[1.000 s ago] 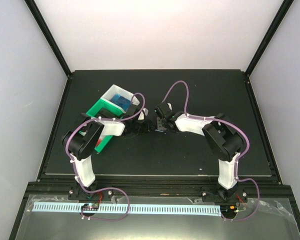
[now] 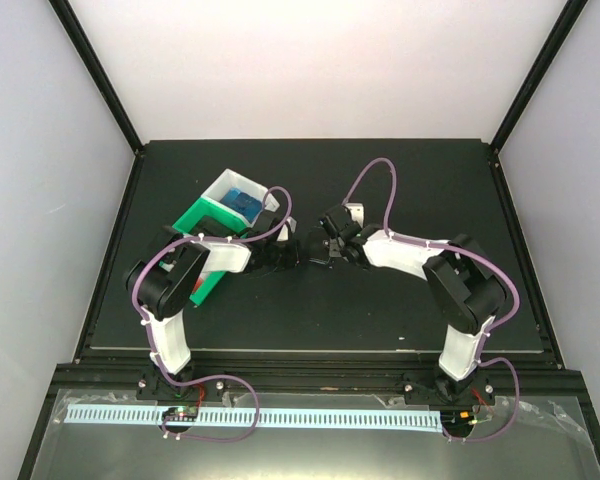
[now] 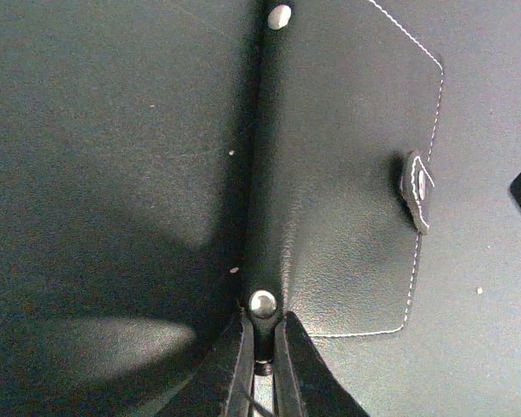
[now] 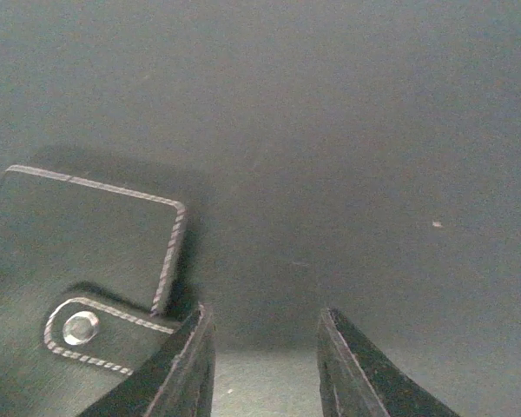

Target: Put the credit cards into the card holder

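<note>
A black leather card holder with white stitching (image 3: 347, 200) lies on the dark mat between the grippers (image 2: 318, 250). My left gripper is shut on its folded edge at a snap end. The flap with a snap sits on the other side; in the right wrist view this snap tab (image 4: 104, 334) is at the lower left. My right gripper is part open beside the tab, nothing visible between its fingertips. No credit card is clearly visible.
On the left, under the left arm, stand a green tray (image 2: 195, 215) and a white tray (image 2: 222, 186) holding blue items. The mat is clear at the back right and in front.
My right arm has moved right, away from the left gripper, uncovering more of the card holder in the top view. The left arm stays still.
</note>
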